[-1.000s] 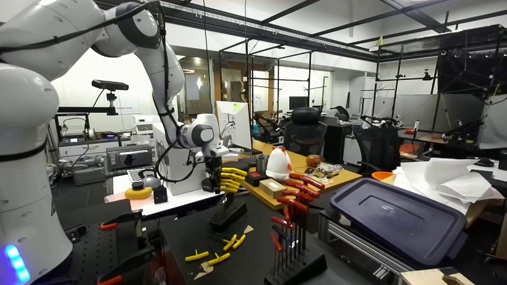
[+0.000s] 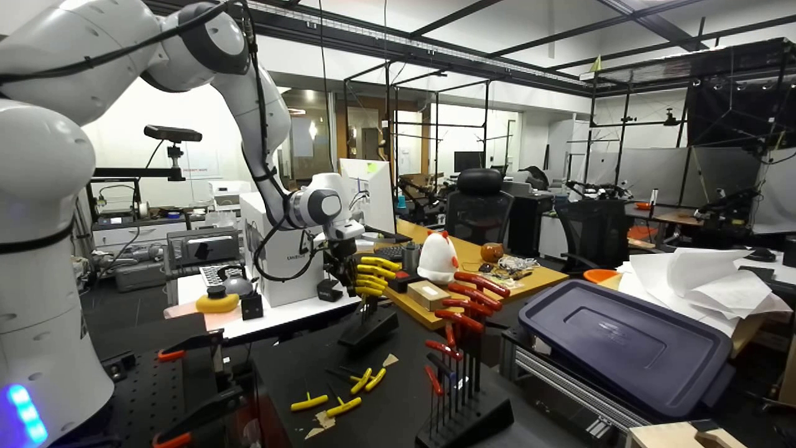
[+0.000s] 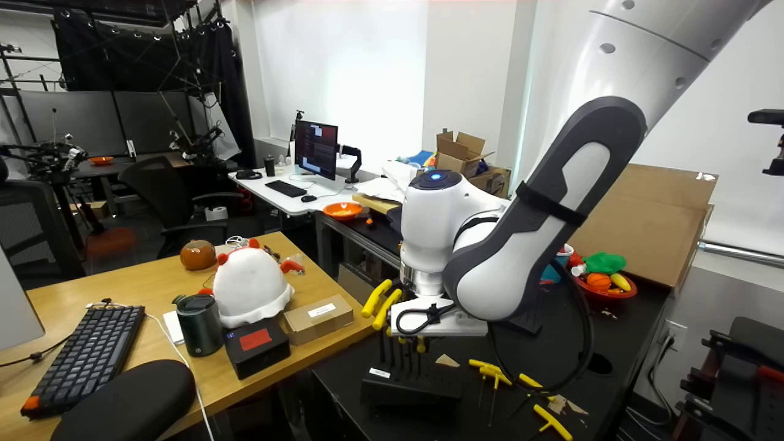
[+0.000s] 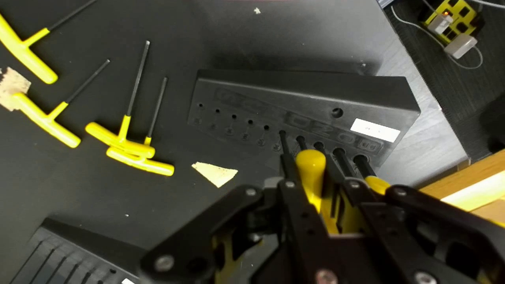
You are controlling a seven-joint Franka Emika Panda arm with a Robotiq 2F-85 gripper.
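Note:
My gripper is shut on a yellow T-handle (image 4: pixel 311 165), seen end-on between the fingers in the wrist view. That handle belongs to one of several yellow hex keys (image 2: pixel 377 274) whose shafts stand in the black holder (image 4: pixel 303 101). The row of smaller holes on the holder's left is empty. Loose yellow hex keys (image 4: pixel 42 120) lie on the black table to the left of the holder. In exterior view 2 the arm's wrist covers the fingers and much of the grip.
A second black stand (image 2: pixel 466 410) carries several red-handled keys in the foreground. The wooden desk (image 3: pixel 316 334) adjoins the table and bears a cardboard box (image 3: pixel 318 320) and a white plush (image 3: pixel 250 286). Torn tan scraps (image 4: pixel 215 173) lie on the table.
In exterior view 1, the gripper, the yellow handles and the black holder have shifted together to the right and slightly up. The loose yellow keys have stayed put.

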